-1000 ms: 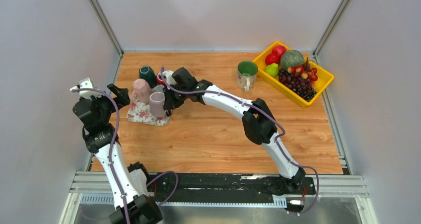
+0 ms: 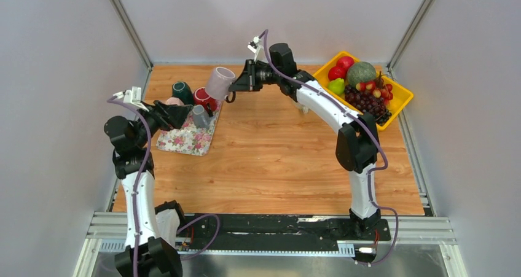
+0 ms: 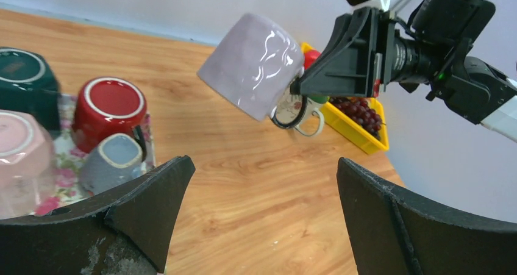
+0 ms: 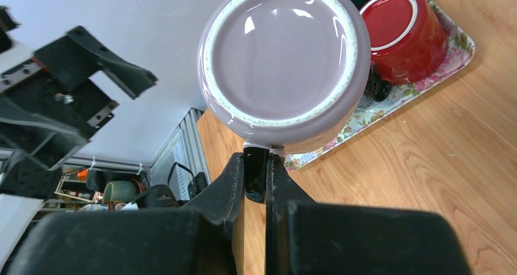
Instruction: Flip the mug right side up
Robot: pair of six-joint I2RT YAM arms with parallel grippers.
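A lilac mug (image 2: 219, 83) hangs above the table, tilted, its white-ringed base (image 4: 280, 55) facing the right wrist camera. My right gripper is shut on its black handle (image 4: 255, 180). In the left wrist view the mug (image 3: 251, 64) is clear of everything but the right fingers (image 3: 332, 74). My left gripper (image 2: 187, 109) stands open over the floral tray (image 2: 184, 143), with no object between its fingers in its wrist view.
Upside down on the tray are a dark green mug (image 3: 24, 83), a red mug (image 3: 110, 113), a pink mug (image 3: 21, 159) and a grey cup (image 3: 113, 165). A yellow fruit basket (image 2: 402, 99) stands back right. The table's middle is bare.
My right gripper has carried the lilac mug up the picture and to the right, away from over the tray, and the mug has tilted. The left gripper has moved right, over the tray.
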